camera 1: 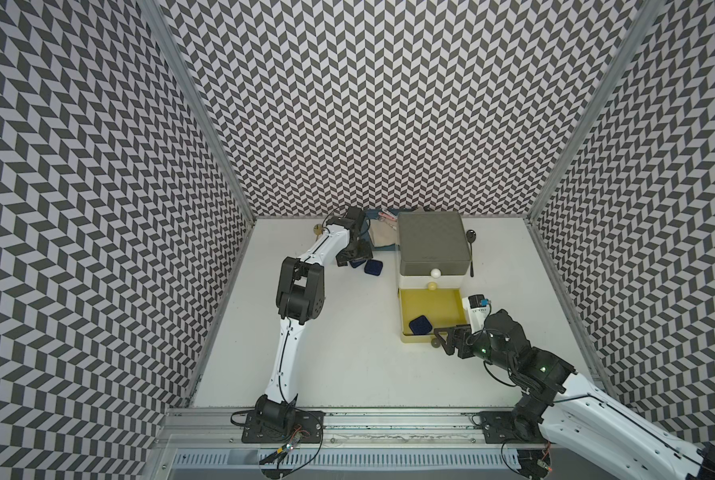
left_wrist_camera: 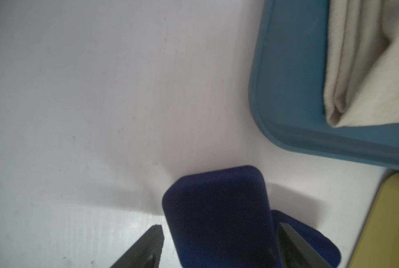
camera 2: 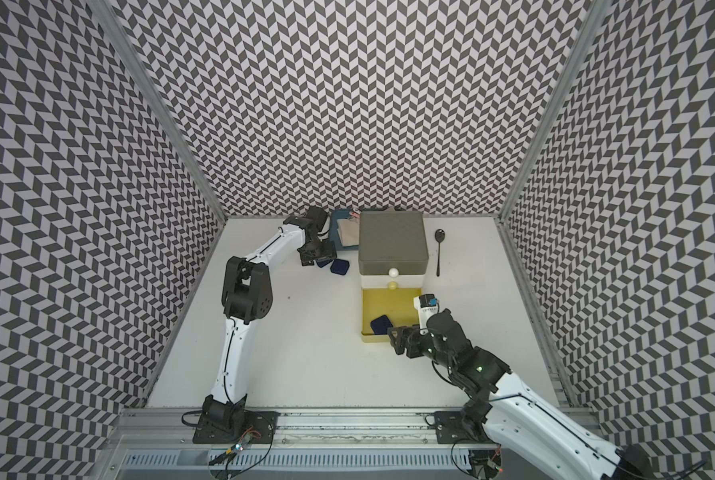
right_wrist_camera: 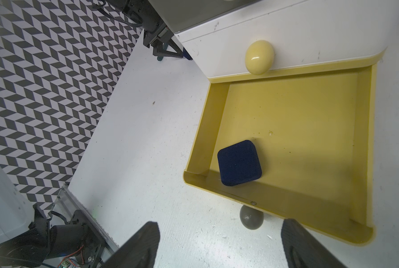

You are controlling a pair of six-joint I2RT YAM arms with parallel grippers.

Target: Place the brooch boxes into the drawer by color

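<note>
An open yellow drawer (right_wrist_camera: 297, 116) juts from the grey-topped cabinet (camera 1: 432, 240), with a navy brooch box (right_wrist_camera: 238, 163) inside at its front left. Left of the cabinet, my left gripper (camera 1: 354, 254) is low over navy boxes (left_wrist_camera: 217, 214), its open fingers on either side of one; another navy box (camera 1: 373, 267) lies beside it. My right gripper hangs open at the drawer's front, nothing between its fingers.
A blue tray (left_wrist_camera: 288, 111) with beige cloth stands at the back, a yellow flat item (left_wrist_camera: 384, 218) near it in the left wrist view. A black spoon (camera 2: 439, 248) lies right of the cabinet. The table's front left is clear.
</note>
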